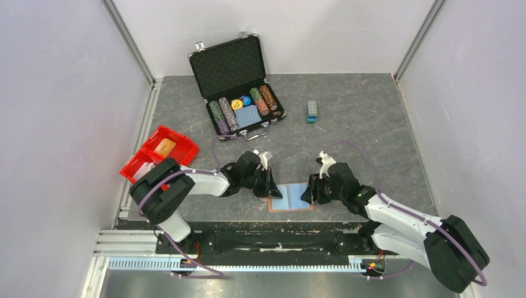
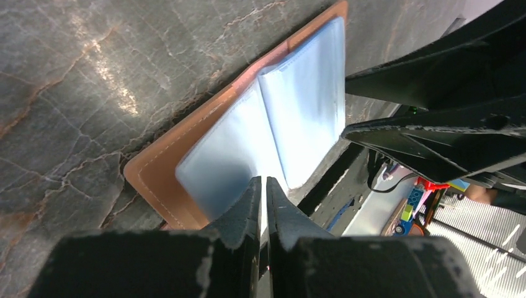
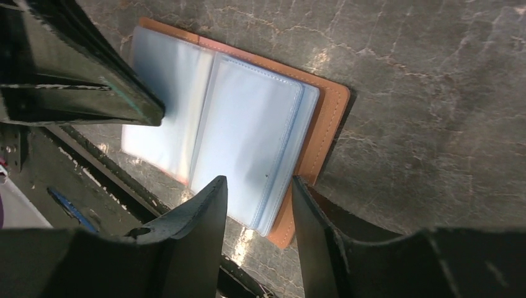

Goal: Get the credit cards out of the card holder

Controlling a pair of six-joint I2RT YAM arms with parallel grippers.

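Observation:
The card holder (image 1: 288,205) lies open on the table near its front edge, a tan cover with pale blue sleeves (image 2: 304,93) (image 3: 248,124); I cannot make out any cards in it. My left gripper (image 1: 273,194) is at the holder's left part, fingertips shut together over the near pale sleeve; whether anything is between them is unclear. My right gripper (image 1: 307,197) stands part open over the holder's right part, its fingertips either side of the sleeve's edge by the tan border.
An open poker chip case (image 1: 236,93) stands at the back. A red divided tray (image 1: 186,155) lies at the left, and a small stacked block (image 1: 311,112) at the back right. The middle and right of the table are mostly clear.

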